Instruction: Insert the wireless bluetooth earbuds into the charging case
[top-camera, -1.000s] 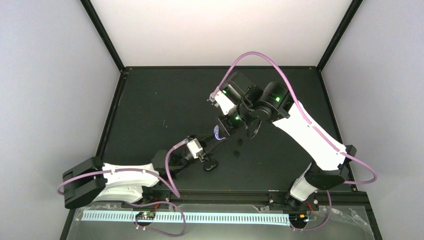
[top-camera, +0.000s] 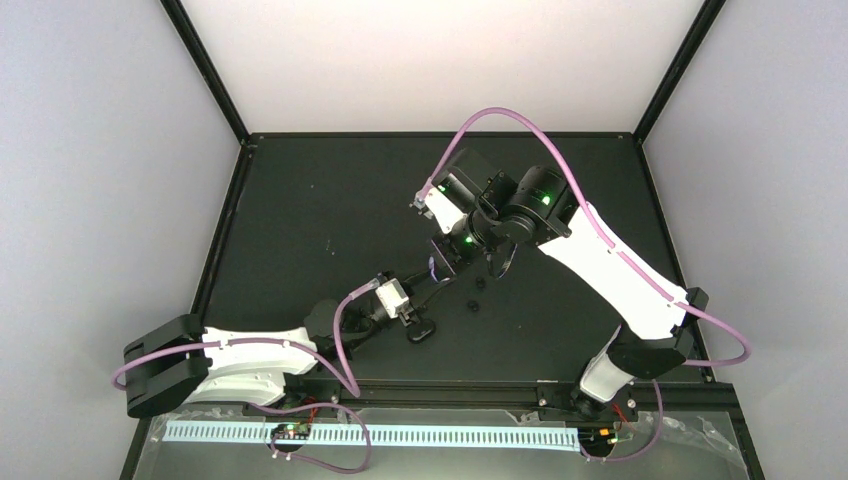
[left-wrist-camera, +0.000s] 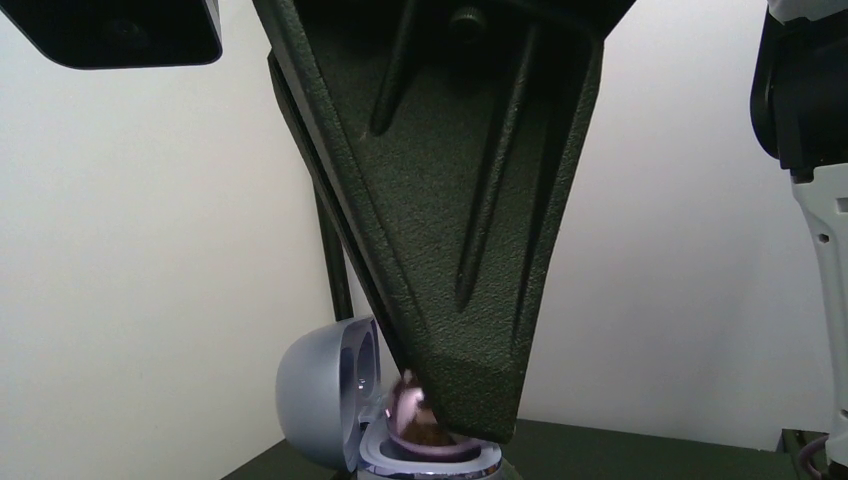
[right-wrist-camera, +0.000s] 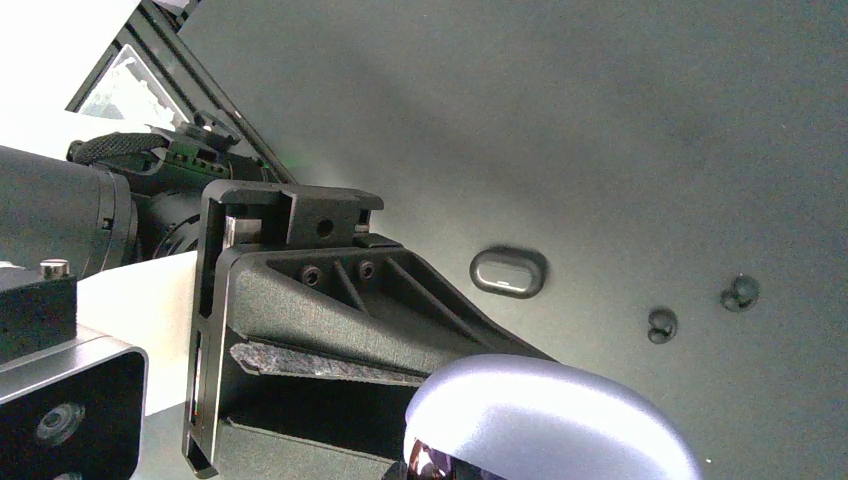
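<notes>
The lavender charging case (left-wrist-camera: 330, 395) stands with its lid swung up, low in the left wrist view. My left gripper (top-camera: 425, 277) comes in from the side, shut on the case; its tips are hidden behind the lavender lid (right-wrist-camera: 550, 420) in the right wrist view. A shiny pinkish earbud (left-wrist-camera: 408, 415) sits at the case's base, partly behind a dark finger. That finger belongs to my right gripper, which points down at the case opening. Whether its fingers grip the earbud cannot be told, and how deep the earbud sits is hidden.
A small black case (right-wrist-camera: 508, 272) lies shut on the dark table (top-camera: 310, 215), with two black earbuds (right-wrist-camera: 662, 325) apart from it. Both arms meet closely over the table's middle. The far left of the table is free.
The right arm has shifted slightly leftward over the last second, and less of the lavender case shows beside its gripper. The left arm and the black objects stay essentially in place.
</notes>
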